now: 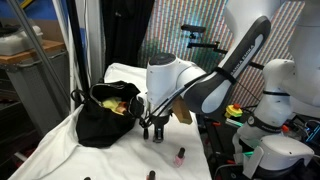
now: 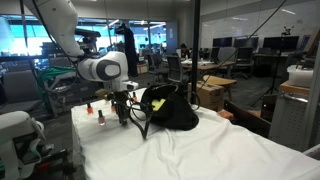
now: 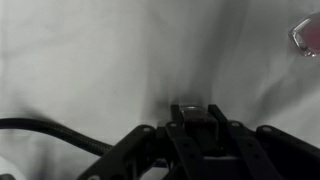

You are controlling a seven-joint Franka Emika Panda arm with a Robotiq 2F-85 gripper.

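Note:
In the wrist view my gripper is shut on a small object (image 3: 193, 110); only its clear, rounded end shows between the fingers, so I cannot tell what it is. Low over the white cloth (image 3: 90, 70), the gripper (image 1: 152, 134) appears below the white arm in exterior view 1. A small bottle-like item with a pinkish body (image 3: 309, 35) lies apart from it at the wrist view's upper right. That pink item (image 1: 180, 157) seems to stand right of the gripper in exterior view 1.
A black open bag (image 2: 175, 108) with yellow-green things inside sits beside the arm. Several small bottles (image 2: 101, 117) stand on the cloth. A black bag handle (image 3: 55, 128) crosses the wrist view's left. Bare cloth (image 2: 215, 155) stretches across the front.

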